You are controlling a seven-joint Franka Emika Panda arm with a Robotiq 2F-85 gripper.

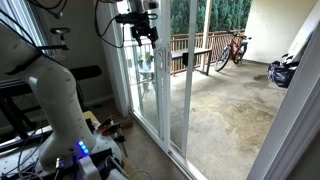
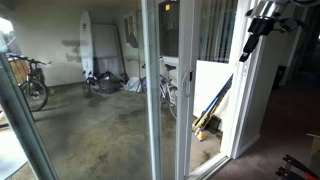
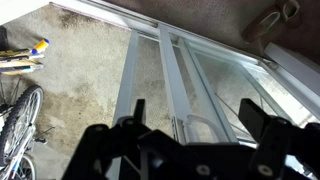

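A white-framed sliding glass door (image 1: 164, 95) stands in front of the arm, with a tall opening onto a concrete patio beside it. Its slim pull handle (image 2: 187, 84) is on the upright frame in exterior view 2. My black gripper (image 1: 138, 41) hangs high by the door, apart from the frame as far as I can tell. From the wrist camera, the gripper looks down with its two fingers (image 3: 139, 110) wide apart. Nothing is held between them; a pale curved handle (image 3: 203, 122) and the door's rails show beyond the gap.
Outside on the patio are a red bicycle (image 1: 232, 51) and a dark covered bundle (image 1: 283, 72). Long-handled tools (image 2: 211, 108) lean near the doorway. Shoes (image 3: 262, 24) lie on the indoor floor. Most of the patio floor (image 2: 100, 130) is clear.
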